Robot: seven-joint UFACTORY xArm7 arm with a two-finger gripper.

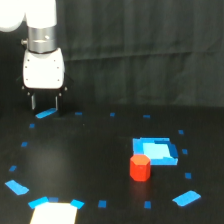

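My gripper [45, 103] hangs at the upper left, pointing down, its two fingers apart with nothing visible between them. Well away from it, at the lower right, a small red block [140, 168] with a many-sided outline sits on the black table. Just behind this block is a blue square tray or frame [167, 161] with a pale inside, partly covered by the block in this view. Whether the two touch is unclear.
Small blue marks dot the dark table, with larger light-blue strips near the left, front and right [186, 198]. A pale object [53, 214] is cut off by the bottom edge. The middle of the table looks clear.
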